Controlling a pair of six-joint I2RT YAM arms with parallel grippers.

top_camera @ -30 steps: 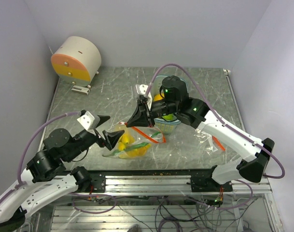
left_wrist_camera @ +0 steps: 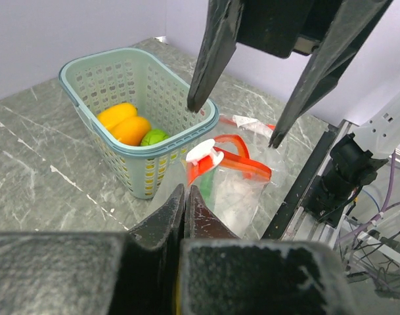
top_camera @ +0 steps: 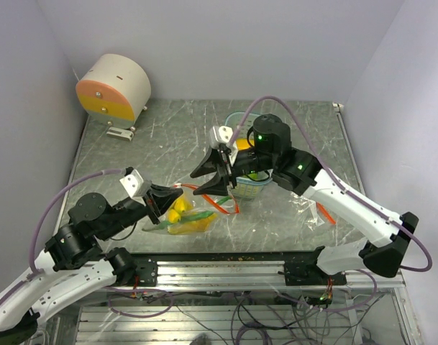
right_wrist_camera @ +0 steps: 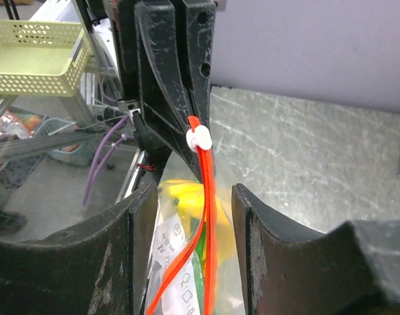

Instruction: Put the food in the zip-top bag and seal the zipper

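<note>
My left gripper (top_camera: 174, 191) is shut on the top edge of the zip bag (top_camera: 193, 219), near its white slider (left_wrist_camera: 205, 151) and orange zipper (right_wrist_camera: 209, 197). Yellow food (right_wrist_camera: 186, 193) lies inside the bag, with a green strip along it. My right gripper (top_camera: 208, 180) stands open just right of and above the left one; the slider and zipper lie between its fingers in the right wrist view, apparently untouched.
A basket (left_wrist_camera: 140, 69) with orange and green produce stands behind the bag. Another bag with orange zipper (top_camera: 326, 213) lies at the right. A rounded cream box (top_camera: 112, 86) sits at the back left.
My left gripper has moved right and shut on the bag's top. My right gripper has opened and shifted slightly, letting go of the bag's top.
</note>
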